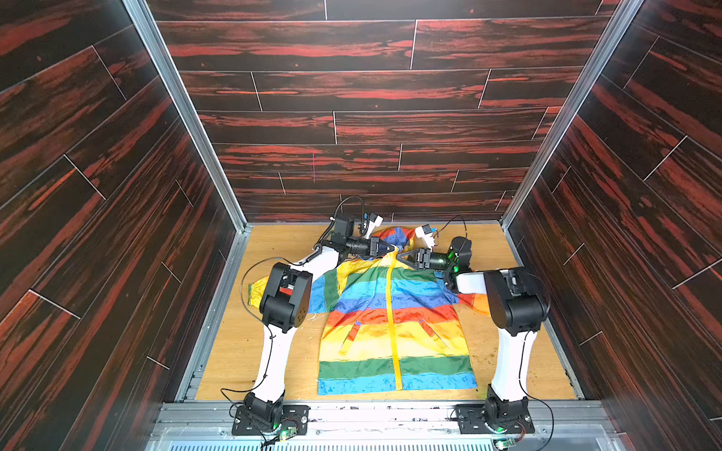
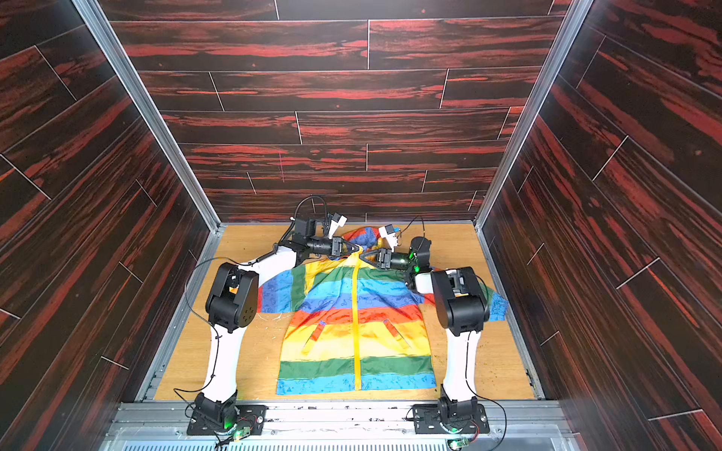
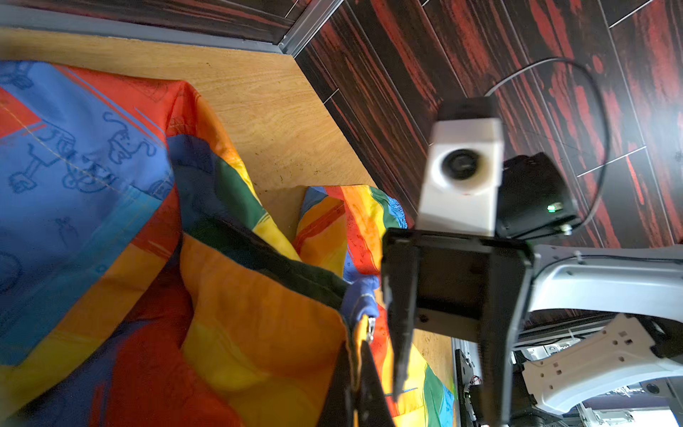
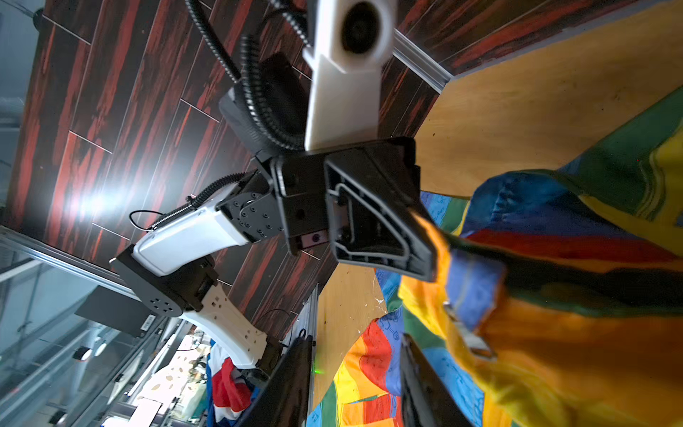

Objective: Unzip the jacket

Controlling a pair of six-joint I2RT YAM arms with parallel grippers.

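A rainbow-striped jacket [image 1: 361, 342] lies front up, its yellow zip [image 2: 355, 315] running down the middle. My left gripper [image 1: 392, 248] is at the collar, shut on the yellow edge at the top of the zip, which runs between its fingers in the left wrist view. My right gripper [image 1: 401, 258] stands open just right of and slightly below it, empty, facing the zip top. The metal zip pull [image 4: 466, 334] hangs beside the blue tab [image 4: 473, 284] in the right wrist view, off the right gripper's fingers.
Both arms reach in over the jacket's sleeves, their grippers close together. Bare wooden table [image 1: 225, 360] shows around the jacket, and dark red-streaked walls enclose it at the back and sides.
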